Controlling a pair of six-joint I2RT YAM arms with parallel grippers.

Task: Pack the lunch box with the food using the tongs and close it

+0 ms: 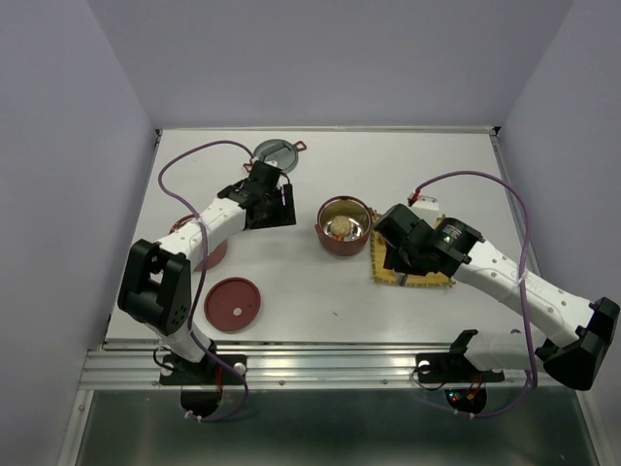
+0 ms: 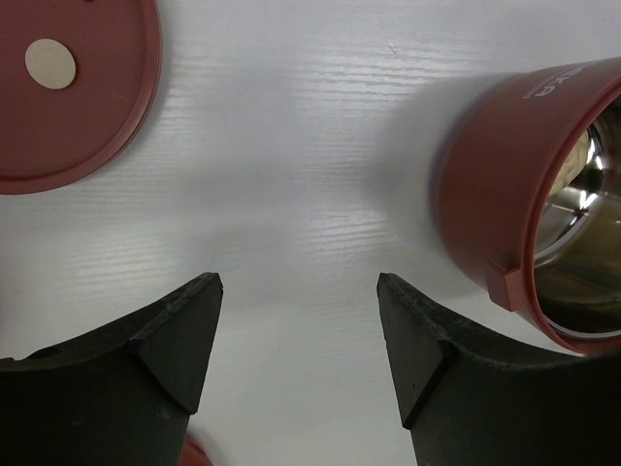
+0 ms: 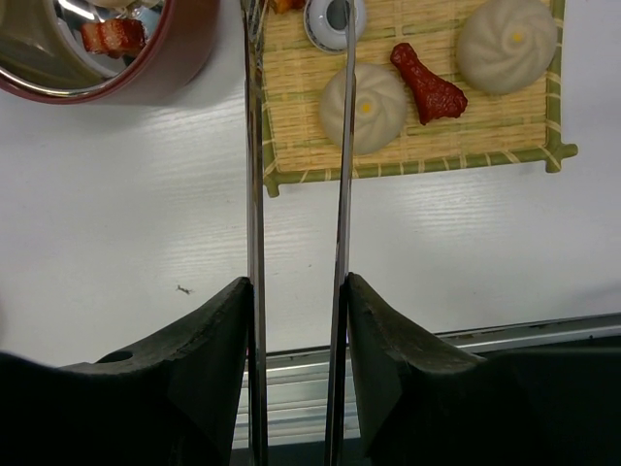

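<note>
A maroon lunch box (image 1: 340, 245) with a steel liner stands mid-table, holding a pale bun and brown pieces. On a bamboo mat (image 3: 485, 148) to its right lie two buns (image 3: 500, 47), a red drumstick-shaped piece (image 3: 432, 92) and a white ring-shaped item (image 3: 325, 34). My right gripper, with long metal prongs, is open above the mat's near left part. My left gripper is open and empty over bare table, left of the lunch box.
Maroon discs (image 1: 233, 304) lie at the left, one near, one under the left arm. A grey lid (image 1: 277, 152) lies at the back. The table's back right is clear.
</note>
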